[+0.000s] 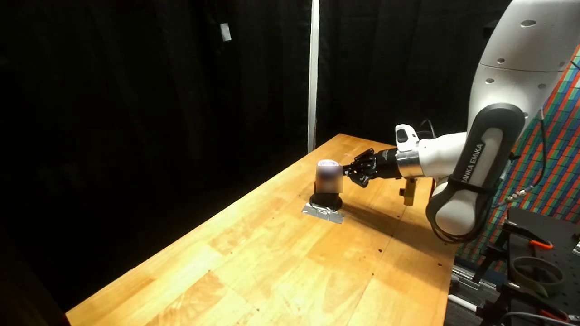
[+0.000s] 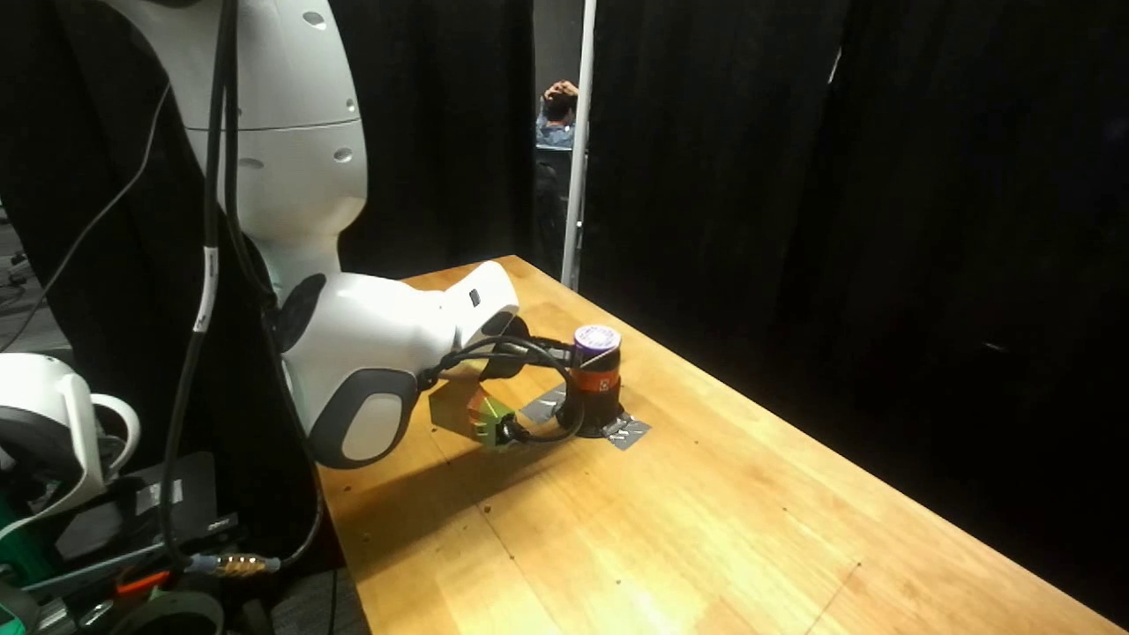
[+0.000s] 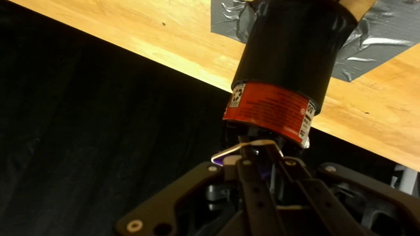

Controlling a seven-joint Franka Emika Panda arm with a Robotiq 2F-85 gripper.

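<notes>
A dark jar with a purple-sided lid and an orange-red label stands upright in a black holder on the table. My gripper reaches in level at the jar's upper part. It is shut on the pale-rimmed edge of the jar's purple lid. The edge shows as a thin light line in exterior view 2. In exterior view 1 a blurred patch covers most of the jar, leaving its lid top visible.
Grey tape runs from the holder's base onto the wooden table. Much of the tabletop towards the camera is bare in exterior view 1. Black curtain hangs beyond the table edge. A side shelf with tools stands off the table.
</notes>
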